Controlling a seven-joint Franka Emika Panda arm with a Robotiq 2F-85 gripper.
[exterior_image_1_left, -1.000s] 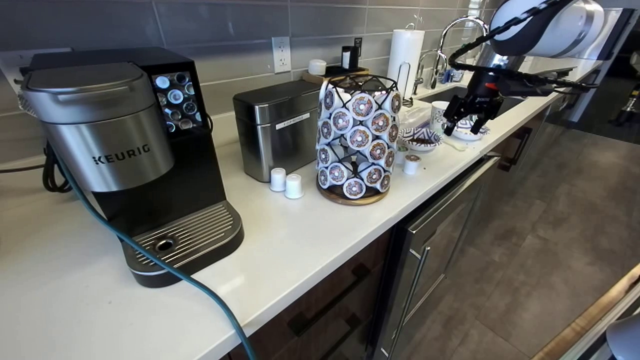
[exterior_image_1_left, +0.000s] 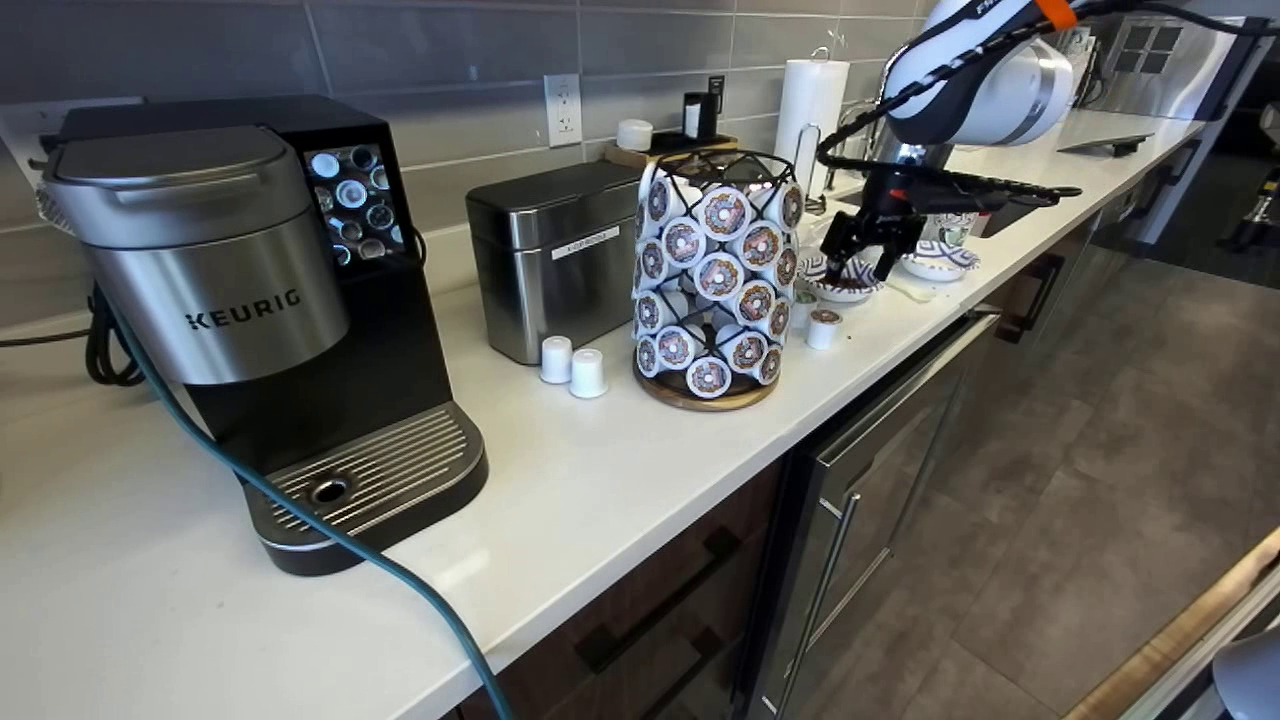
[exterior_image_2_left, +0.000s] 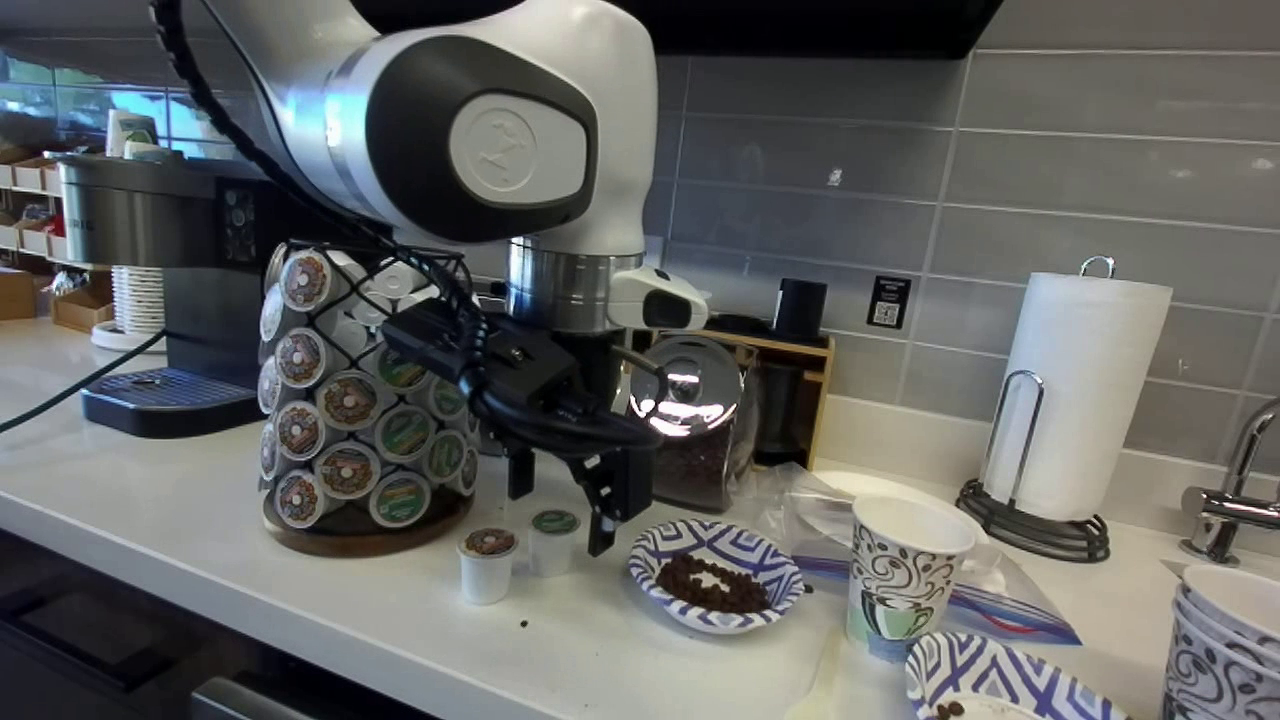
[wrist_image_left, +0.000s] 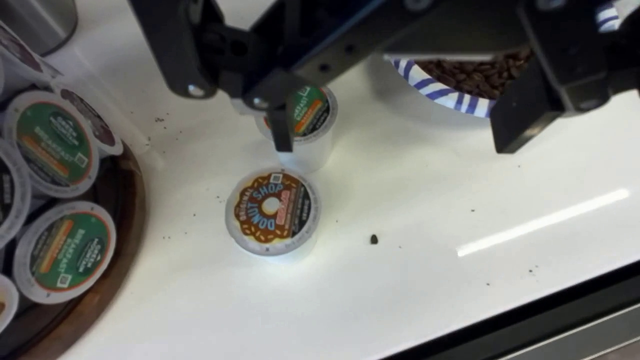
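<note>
My gripper is open, its fingers wide apart and nothing held between them. In exterior view 2 the gripper (exterior_image_2_left: 561, 504) hangs low over the counter, close to two loose coffee pods. One is a brown-lidded Donut Shop pod (wrist_image_left: 271, 210), standing upright; the other is a green-lidded pod (wrist_image_left: 312, 117), partly covered by a finger in the wrist view. A patterned paper bowl (exterior_image_2_left: 654, 546) with coffee beans (exterior_image_2_left: 710, 582) sits to their right. In exterior view 1 the gripper (exterior_image_1_left: 858, 254) partly blocks that bowl.
A pod carousel (exterior_image_2_left: 360, 408) stands just left of the loose pods. Right of the bean bowl are a paper cup (exterior_image_2_left: 902, 588), a plastic bag (exterior_image_2_left: 1008, 600) and a second bowl (exterior_image_2_left: 1008, 672). The Keurig machine (exterior_image_1_left: 228, 276) is at the far end. Bare counter (wrist_image_left: 360, 294) lies along the front edge.
In exterior view 1 my arm has moved left along the counter, from around the cup and far bowl to over the bean bowl near the loose pods. The objects look unmoved.
</note>
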